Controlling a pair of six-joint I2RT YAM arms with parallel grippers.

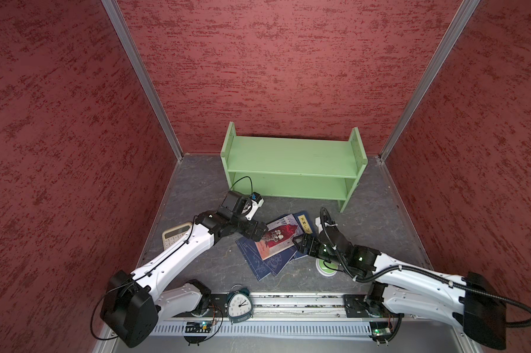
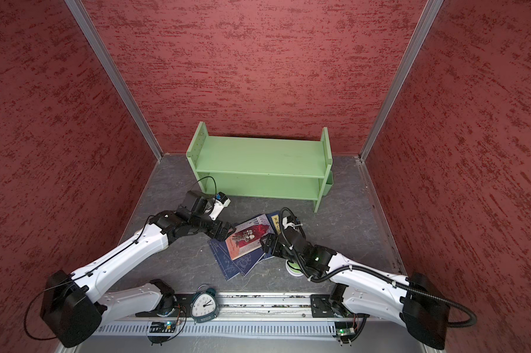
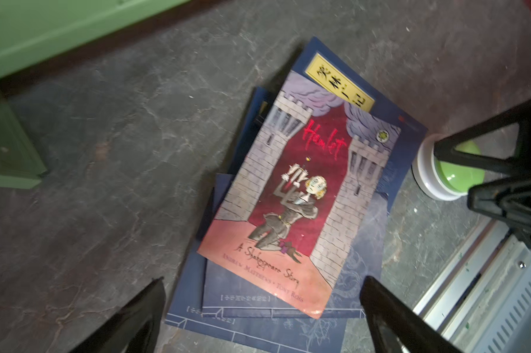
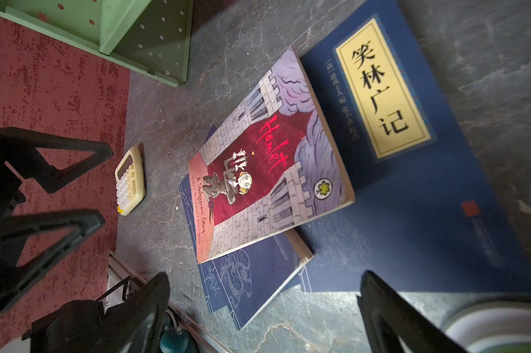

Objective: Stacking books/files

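A loose fanned pile of books lies on the grey floor before the shelf: the Hamlet book (image 3: 300, 200) on top, a navy book with a yellow label (image 4: 406, 194) and more navy books (image 4: 247, 288) beneath. My left gripper stands open at the pile's left side; in its wrist view the books lie between and ahead of its fingertips. My right gripper is open above the pile's right front, near the green button (image 3: 456, 167). Neither holds anything.
The green shelf (image 1: 292, 156) stands behind the books, both levels empty where visible. A cream calculator (image 4: 130, 179) lies at left, an alarm clock (image 1: 239, 306) at the front rail. Floor is clear at right of the shelf's front.
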